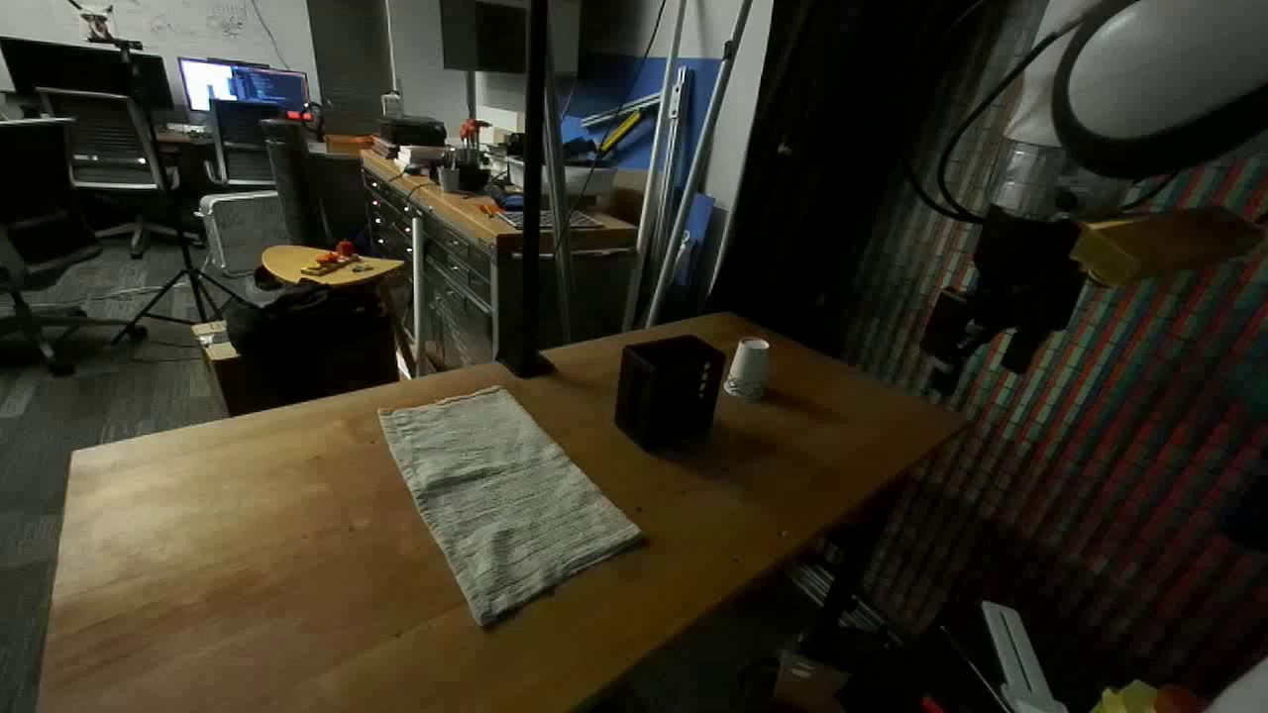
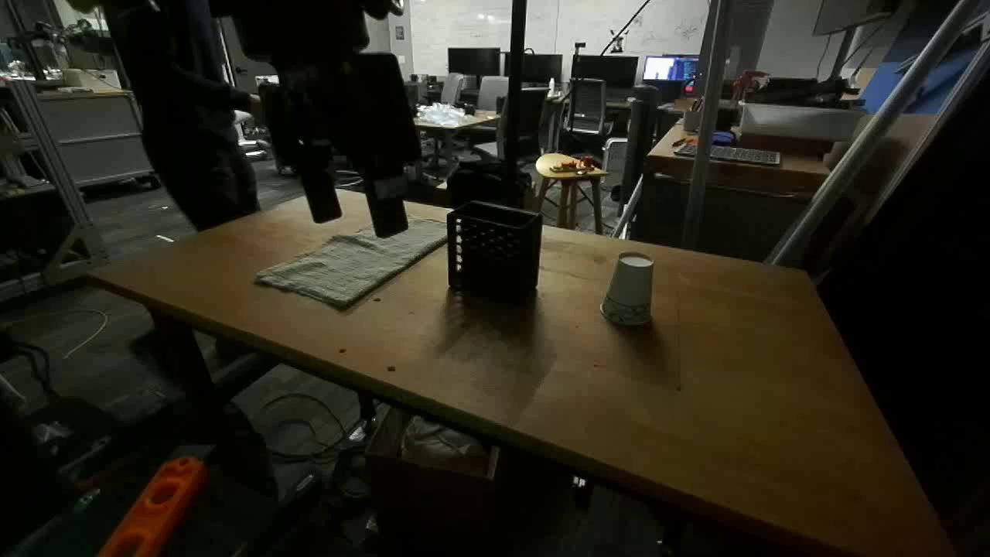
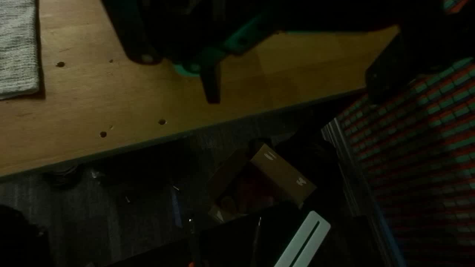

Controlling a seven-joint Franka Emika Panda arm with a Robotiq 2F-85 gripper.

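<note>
My gripper [image 1: 984, 355] hangs in the air off the right end of the table, well above it. In the second exterior view its two fingers [image 2: 387, 212] stand apart with nothing between them, so it is open. A black perforated basket [image 1: 668, 398] stands on the table, its inside too dark to make out. Beside it a white paper cup [image 1: 748, 362] rests upside down, apart from the basket [image 2: 493, 255]. A grey cloth [image 1: 499, 493] lies spread flat, on the basket's other side from the cup [image 2: 629, 288]. Dark gripper parts cover the top of the wrist view.
Bare wood shows over much of the table [image 1: 226, 535]. A dark upright post [image 1: 529, 178] rises at its far edge. In the wrist view, an open cardboard box [image 3: 282, 171] sits below the near edge. Someone [image 2: 190, 111] stands behind the table.
</note>
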